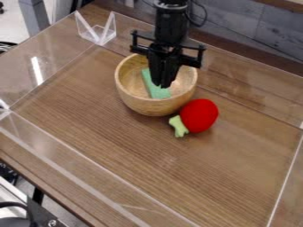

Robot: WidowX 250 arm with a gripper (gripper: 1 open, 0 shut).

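My black gripper (pixel 165 53) hangs over the back of a round wooden bowl (pixel 154 102), its fingers pointing down above a pale green block (pixel 155 89) inside it. The gripper looks shut; whether it touches the block is unclear. A red object (pixel 199 116) lies on the table just right of the bowl's front, with a small pale green piece (pixel 178 127) at its left.
A clear plastic object (pixel 95 27) stands at the back left. A wall (pixel 249 35) runs behind the table. The front and right of the wooden table are otherwise bare.
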